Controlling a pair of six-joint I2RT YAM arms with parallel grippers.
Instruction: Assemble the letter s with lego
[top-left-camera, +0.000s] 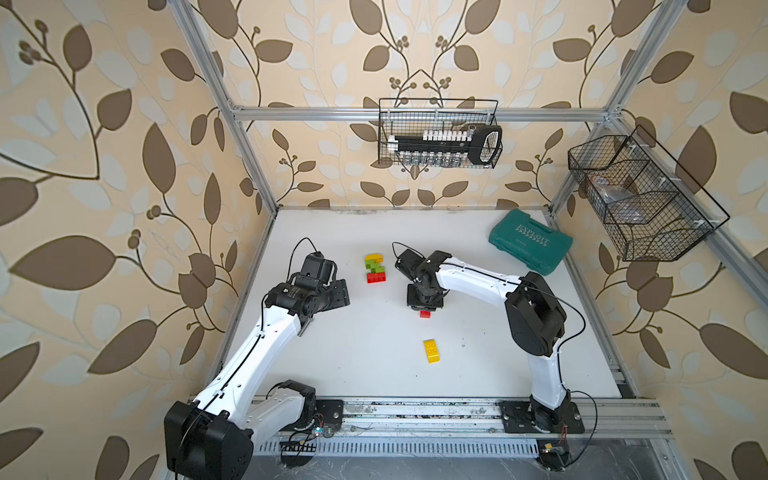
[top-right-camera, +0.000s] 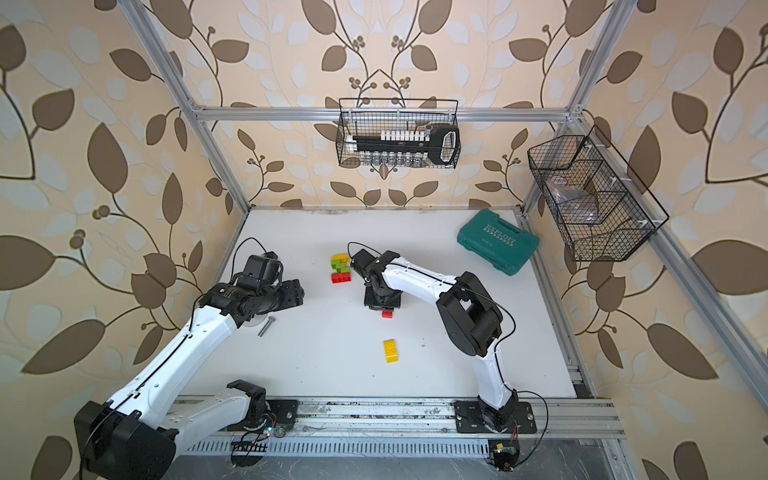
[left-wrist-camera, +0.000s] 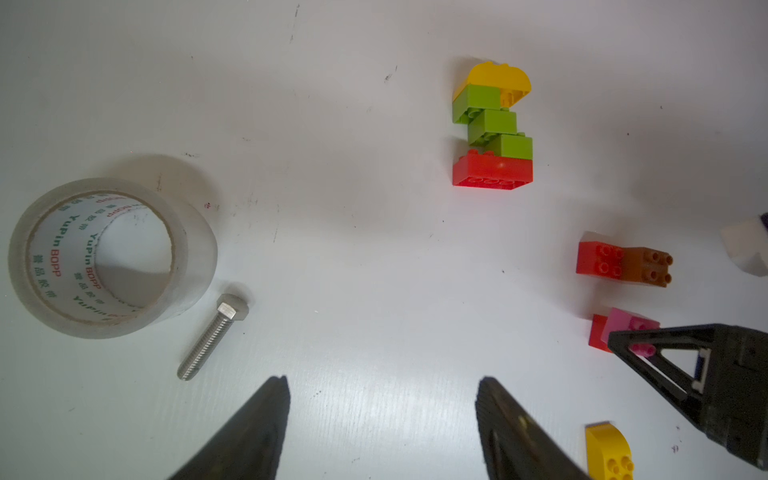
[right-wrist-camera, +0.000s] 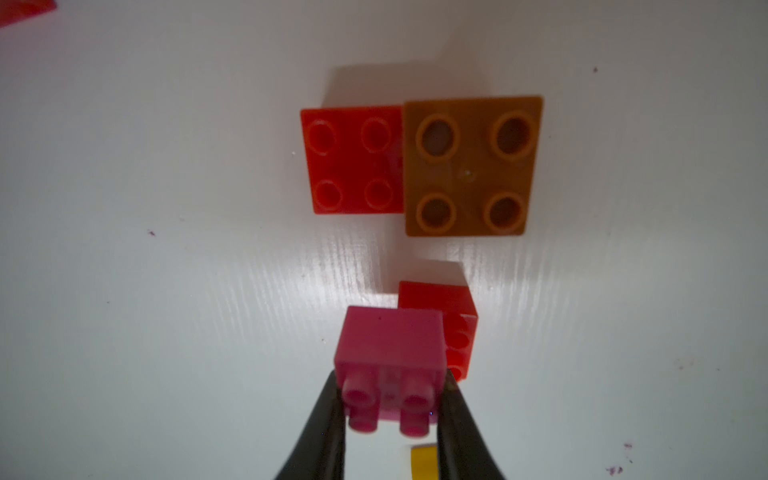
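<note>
Pinched between the fingertips of my right gripper is a pink brick (right-wrist-camera: 390, 344), its studs toward the camera. Behind and below it lies a small red brick (right-wrist-camera: 436, 297), partly hidden by the pink one. A red block (right-wrist-camera: 354, 160) and a brown block (right-wrist-camera: 472, 166) sit side by side beyond it. In the left wrist view, a stepped build stands apart: a yellow rounded brick (left-wrist-camera: 500, 76), several green bricks (left-wrist-camera: 492, 124) and a long red brick (left-wrist-camera: 493, 171). My left gripper is open over bare table, nothing between its fingers.
A yellow brick (top-left-camera: 432, 350) lies near the front of the table. Under the left arm's reach are a tape roll (left-wrist-camera: 192, 240) and a bolt (left-wrist-camera: 212, 336). A green case (top-left-camera: 530, 241) occupies the back right corner. The table's back left is clear.
</note>
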